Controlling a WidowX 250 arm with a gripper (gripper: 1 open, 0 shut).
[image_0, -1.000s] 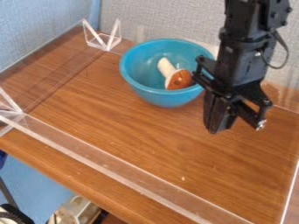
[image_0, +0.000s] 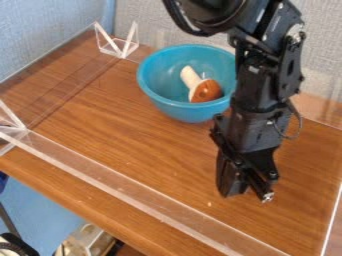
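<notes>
My black gripper (image_0: 235, 184) hangs low over the wooden table, right of centre, shut with nothing visible between its fingers. Behind it, to the upper left, a teal bowl (image_0: 160, 90) holds a toy mushroom with a white stem (image_0: 190, 75) and a brown cap (image_0: 206, 91). The arm partly covers the bowl's right side.
The table (image_0: 107, 130) is bare on the left and in front. Clear plastic braces (image_0: 116, 42) stand at the back-left corner and left edge. A padded wall closes off the back, and the table's front edge runs along the lower left.
My gripper has moved down and slightly toward the viewer and left, away from the bowl's rim. The bowl and its contents look unchanged.
</notes>
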